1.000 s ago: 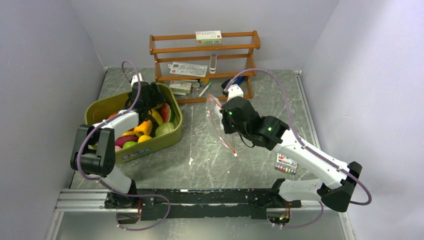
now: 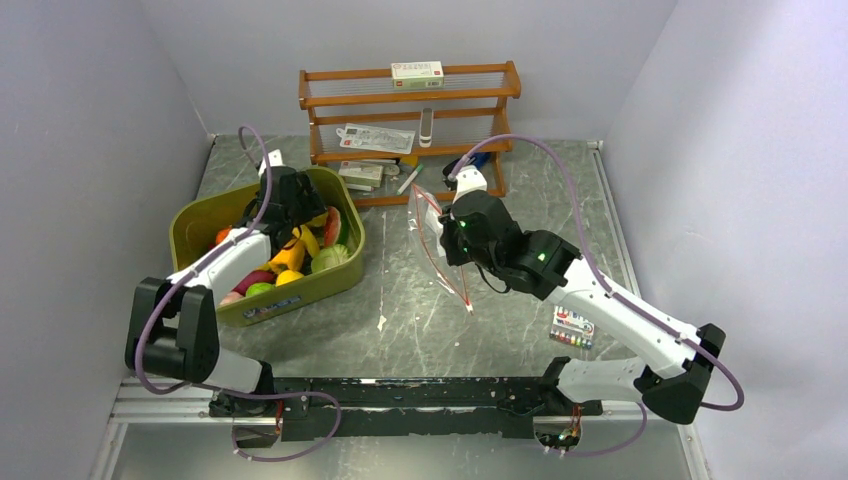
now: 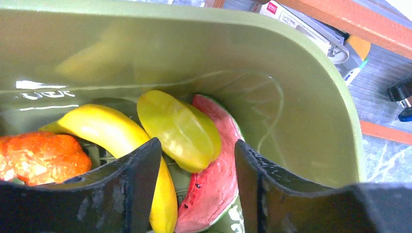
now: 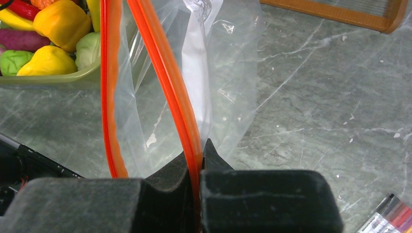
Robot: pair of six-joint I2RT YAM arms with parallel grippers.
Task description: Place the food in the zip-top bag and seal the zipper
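Observation:
My left gripper is over the green bin (image 2: 340, 285), its fingers parted and nothing held between them. In the left wrist view a yellow-green star fruit (image 3: 177, 128) lies beyond the fingertips, resting against a watermelon slice (image 3: 221, 179), with a banana (image 3: 104, 127) to its left. Above the table, my right gripper is shut on one orange zipper edge of the clear zip top bag (image 4: 233, 92). The bag's mouth gapes, since the other orange strip (image 4: 111, 97) hangs apart on the left. No food shows inside the bag.
Several other foods fill the bin, among them an orange-yellow pepper (image 4: 63, 24) and a yellow piece (image 4: 48, 62). A wooden rack (image 2: 410, 98) stands at the back. A pack of markers (image 2: 572, 327) lies at right. The table's front middle is clear.
The left arm's elbow has swung toward the front and left, while its gripper stays over the bin's back right part. The right arm and bag have barely moved.

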